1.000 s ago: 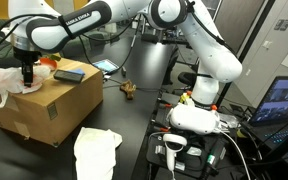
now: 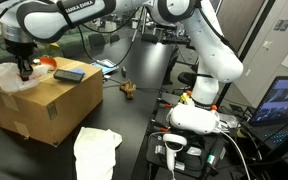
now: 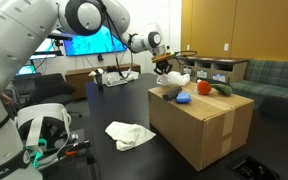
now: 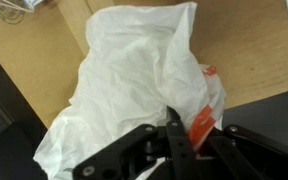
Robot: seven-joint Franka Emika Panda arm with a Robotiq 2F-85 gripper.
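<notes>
A crumpled white plastic bag (image 2: 22, 78) with some red print lies over the left end of the cardboard box's top. My gripper (image 2: 25, 70) points down at the bag and is shut on a gathered fold of it. In the wrist view, the bag (image 4: 134, 85) spreads out beyond the fingers, its red-marked part running down between them. Its folds partly hide the fingertips. From the other exterior side, the bag (image 3: 176, 77) shows behind the items on the box.
The cardboard box (image 3: 209, 135) also carries an orange-red round thing (image 3: 203, 86), a blue item (image 3: 183, 98) and a dark block (image 2: 68, 75). A white cloth (image 2: 96, 152) lies on the dark table, with bare surface around it.
My arm and gripper have risen a little and shifted slightly left. The bag has moved up with the gripper, and its folds have changed shape.
</notes>
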